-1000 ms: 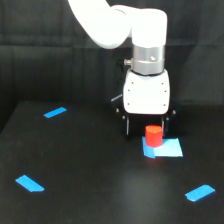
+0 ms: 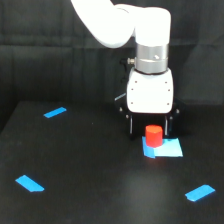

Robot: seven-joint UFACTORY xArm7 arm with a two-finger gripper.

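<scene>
A small red cylinder (image 2: 153,135) stands on blue paper pieces (image 2: 170,148) on the black table. The white robot arm comes down from the top, and its dark gripper (image 2: 151,126) is low around the red cylinder, fingers on either side; whether they touch it is not clear.
Blue tape strips lie at the back left (image 2: 55,112), front left (image 2: 29,183) and front right (image 2: 200,192) of the black table. The left and front of the table are otherwise clear.
The arm has shifted slightly to the right. The red cylinder looks unmoved.
</scene>
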